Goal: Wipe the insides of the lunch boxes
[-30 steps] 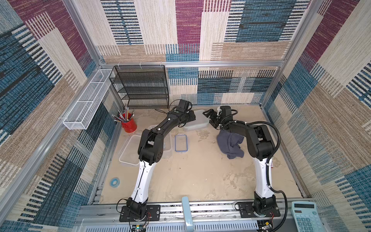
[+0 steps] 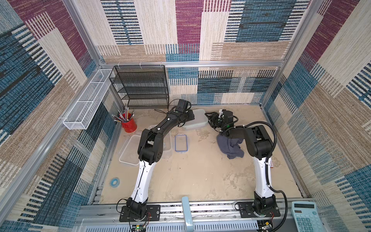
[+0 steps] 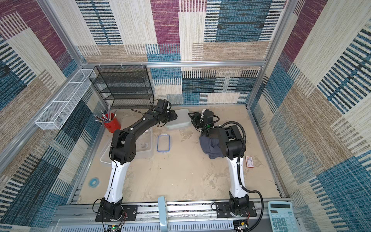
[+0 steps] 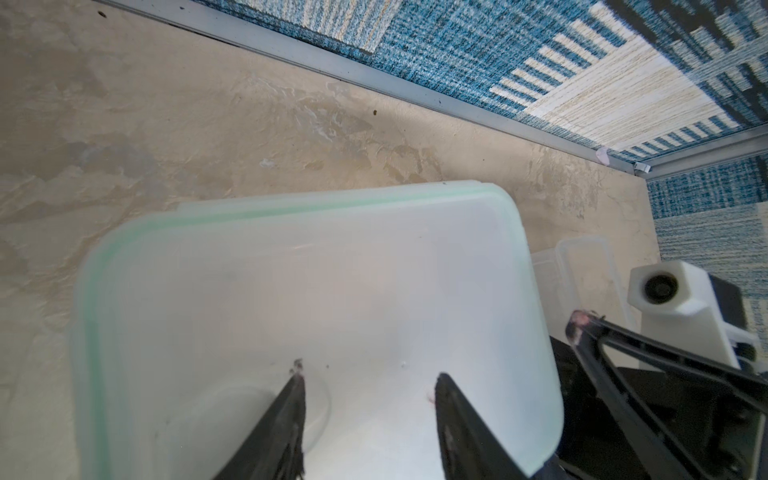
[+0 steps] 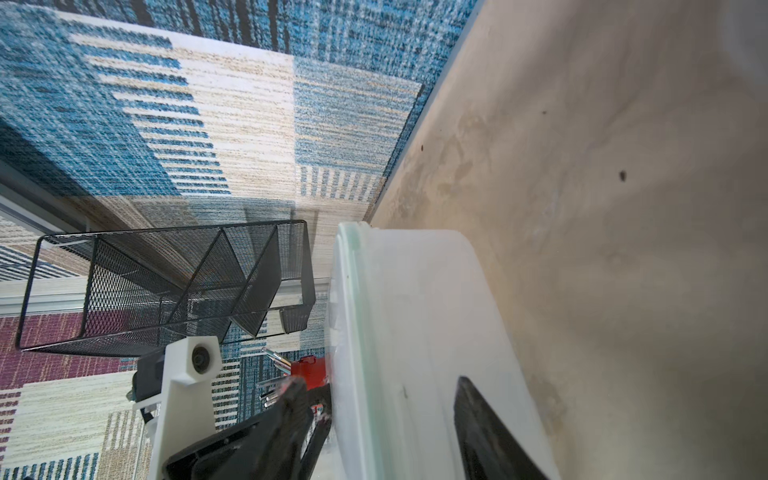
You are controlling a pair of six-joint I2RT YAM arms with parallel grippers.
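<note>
A translucent lidded box (image 2: 199, 118) with a pale green edge sits at the back centre. My left gripper is open over its lid. My right gripper is open at the box's right end, its fingers either side of the green edge in the right wrist view. A grey cloth (image 2: 230, 147) lies crumpled below the right arm. Clear containers (image 2: 129, 150) lie at the left, partly behind the left arm, and a blue-edged rectangle (image 3: 163, 150) lies in the middle.
A red pen cup (image 3: 112, 124), black mesh shelf (image 2: 139, 89) and white wire basket (image 2: 88, 98) stand at the left and back. A blue tape ring (image 2: 114, 178) lies front left. The front centre is clear.
My right gripper has shifted slightly around the box's right end, its wrist now a little lower and further right. The left arm looks unchanged.
</note>
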